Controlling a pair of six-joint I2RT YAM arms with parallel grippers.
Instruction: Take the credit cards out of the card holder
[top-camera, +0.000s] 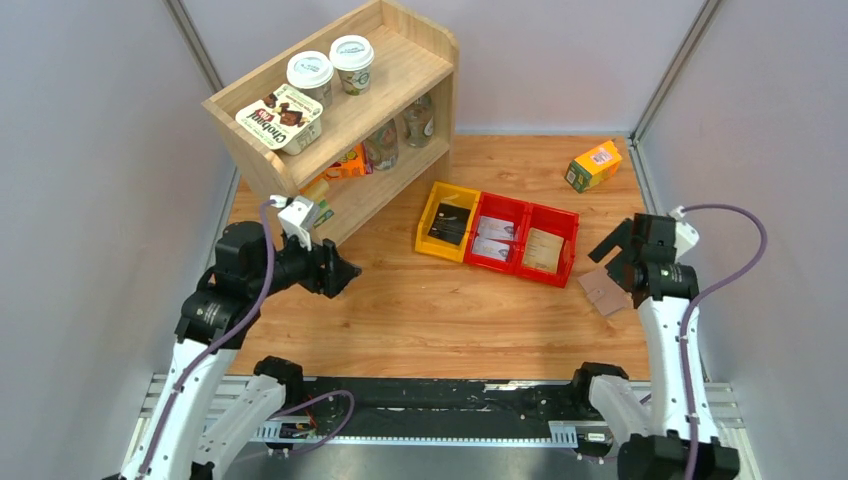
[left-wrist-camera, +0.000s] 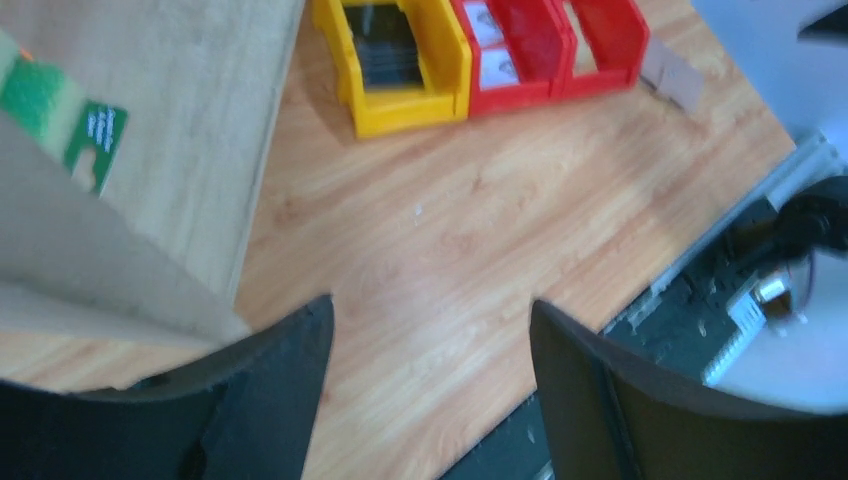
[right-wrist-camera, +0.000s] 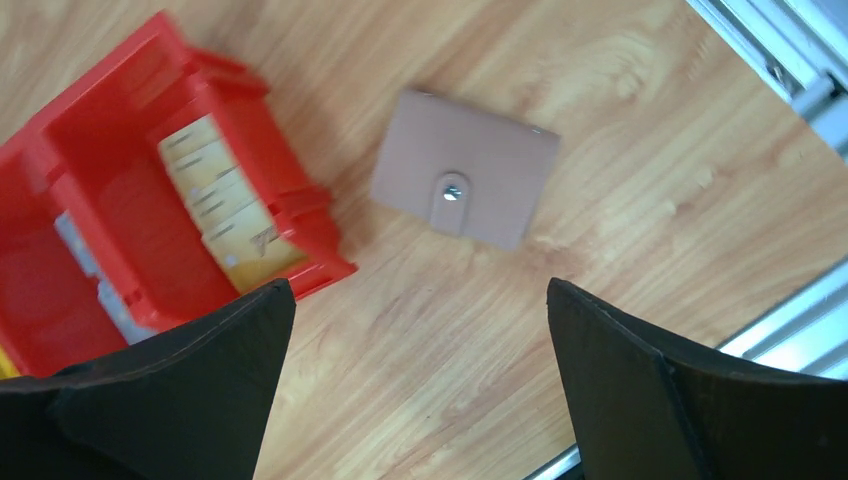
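A pinkish-brown card holder (top-camera: 606, 295) (right-wrist-camera: 485, 165) with a snap strap lies flat on the table at the right, just outside the red bins. My right gripper (top-camera: 617, 256) is open above it, with nothing between its fingers. My left gripper (top-camera: 335, 274) hangs open beside the shelf's lower front, the holder far off to its right. A yellow bin (top-camera: 423, 232) holding dark cards and two red bins (top-camera: 548, 278) holding paler cards or papers stand in the middle.
A wooden shelf (top-camera: 415, 65) with cups, a tub and jars fills the back left. An orange-green box (top-camera: 593, 165) lies at the back right. The front middle of the table (top-camera: 440, 320) is clear.
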